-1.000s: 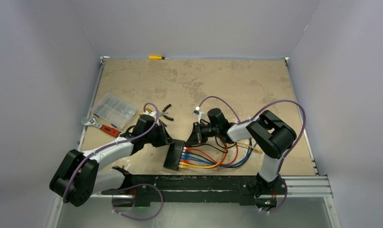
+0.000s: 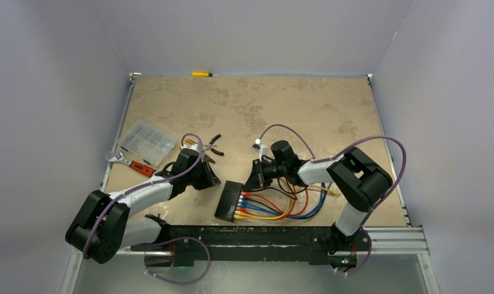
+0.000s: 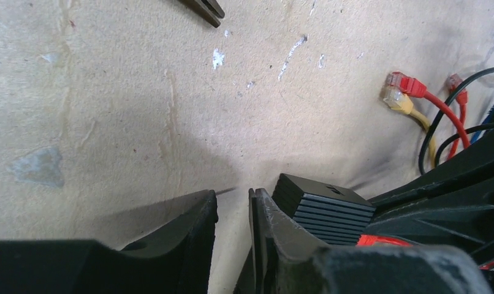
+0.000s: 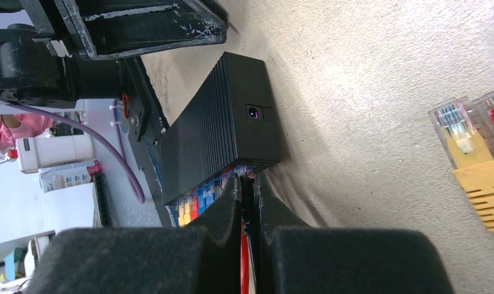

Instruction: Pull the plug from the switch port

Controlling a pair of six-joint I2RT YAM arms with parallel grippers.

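Note:
The black switch [image 2: 229, 200] lies on the board, red, blue and yellow cables plugged along its right side. My right gripper is shut on a dark plug at the top end of that row, at the port; whether it is seated cannot be told. My left gripper is just left of the switch [image 3: 324, 211], its fingertips apart from one another in its own view, with no held thing visible between them.
Loose plugs [image 3: 404, 86] lie beyond the switch. A parts box [image 2: 148, 142], wrench [image 2: 137, 166], pliers [image 2: 214, 149] and screwdriver [image 2: 201, 74] lie around the board. The back of the board is clear.
The switch has shifted slightly right and toward the front edge, with my right gripper moving along. A small gap has opened between my left gripper and the switch.

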